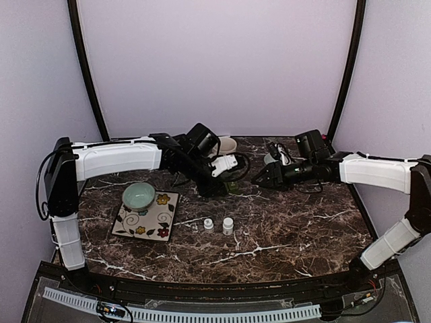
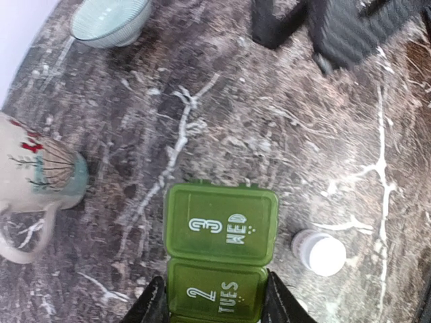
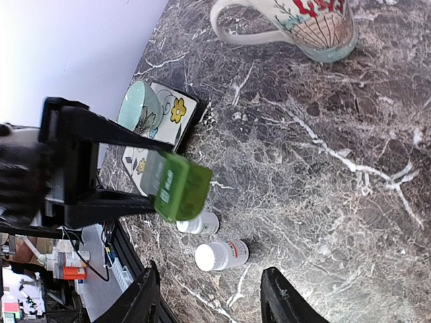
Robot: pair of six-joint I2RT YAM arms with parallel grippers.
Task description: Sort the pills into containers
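Note:
A green pill organizer [image 2: 219,225], lids marked WED and TUES, is held by my left gripper, shut on it above the centre of the table. My right gripper stands open, apart from the organizer, to its right in the top view. Two white pill bottles, the left one [image 1: 208,225] and the right one [image 1: 228,227], stand on the marble table nearer the front edge, below the arms. Whether they hold pills cannot be seen.
A flowered square tray [image 1: 161,225] with a pale green bowl [image 1: 139,196] sits at the left. A decorated mug [image 3: 316,27] and a small pale bowl [image 2: 108,23] stand toward the back. The front right of the table is clear.

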